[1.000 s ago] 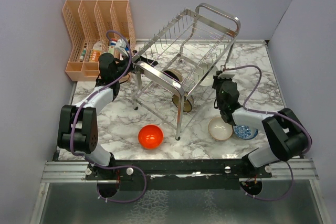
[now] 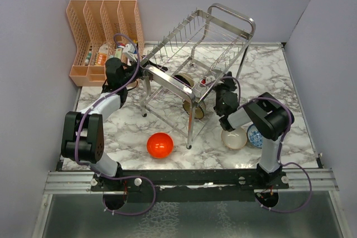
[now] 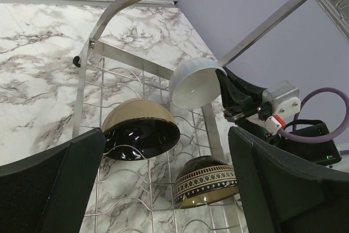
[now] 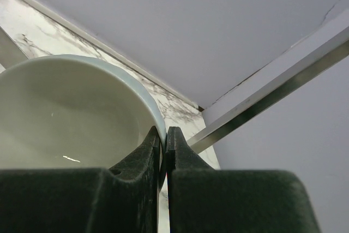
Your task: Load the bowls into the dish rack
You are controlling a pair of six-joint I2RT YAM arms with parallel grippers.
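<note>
My right gripper is shut on the rim of a white bowl, tilted on its side over the rack's lower tier in the left wrist view. A beige-and-black bowl and a patterned bowl rest in the wire rack. My left gripper stands open at the rack's upper left side in the top view, facing these bowls. On the counter are a red bowl, a cream bowl and a blue patterned bowl.
An orange cutlery organiser stands at the back left. Grey walls border both sides. Bare marble counter lies left of the red bowl and at the right back. The rack's metal frame crowds the space round both grippers.
My right arm has moved left and inward with the white bowl, reaching under the rack's top tier. The left arm has not visibly moved.
</note>
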